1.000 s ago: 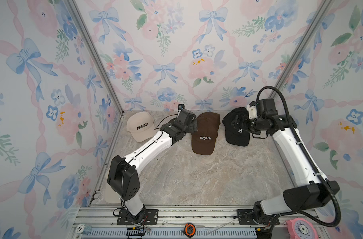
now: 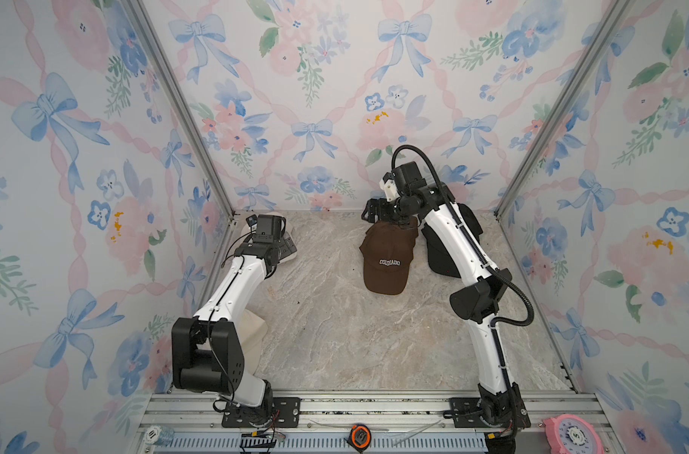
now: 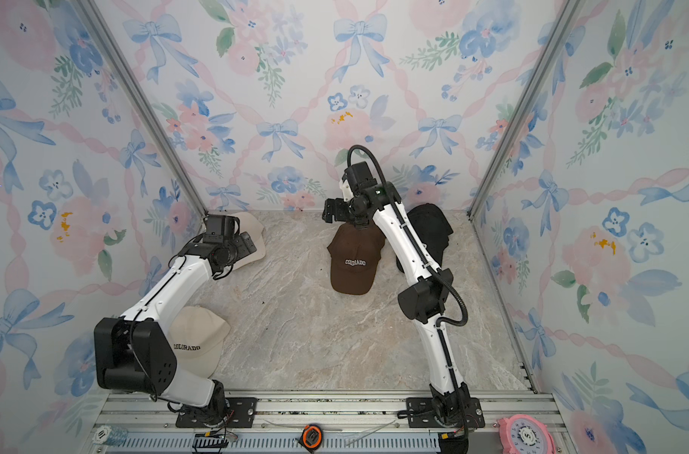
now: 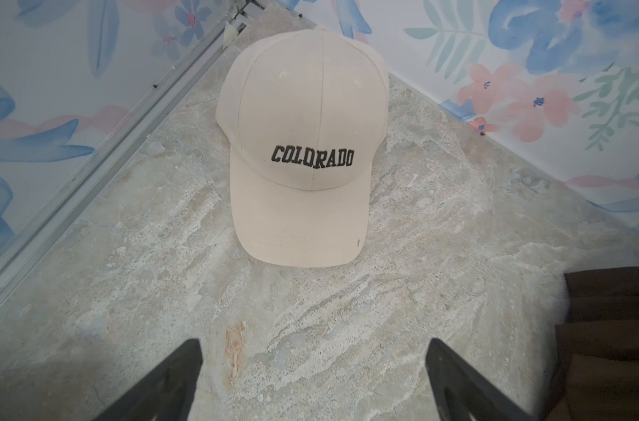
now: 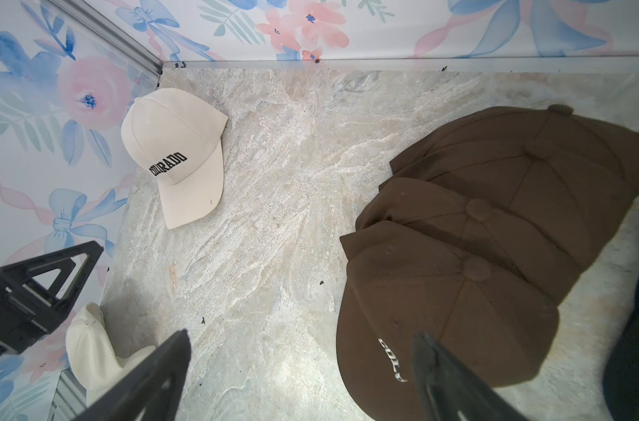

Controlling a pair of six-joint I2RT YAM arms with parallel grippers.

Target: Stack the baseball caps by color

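Note:
Several brown caps [image 5: 445, 301] overlap in a row at the back centre, the front one's lettering facing forward. A white COLORADO cap [image 4: 305, 112] lies in the far left corner; a second white cap [image 3: 197, 340] sits at the front left, partly behind the left arm. Black headwear [image 3: 429, 230] rests right of the brown caps, partly covered by the right arm. Above the floor near the far white cap, my left gripper is open and empty. My right gripper hangs open over the rear of the brown caps, touching none that I can see.
Patterned walls [image 2: 321, 98] close off the back and sides. The stone floor [image 2: 337, 325] is otherwise bare through the centre and front. A metal rail [image 2: 359, 401] borders the front, with a tape measure [image 2: 359, 436] and a pink dial [image 2: 571, 436] beyond it.
The left arm has swung left from beside the brown caps to the far white cap. The right arm has moved left from the black headwear to above the brown caps. The caps look unmoved.

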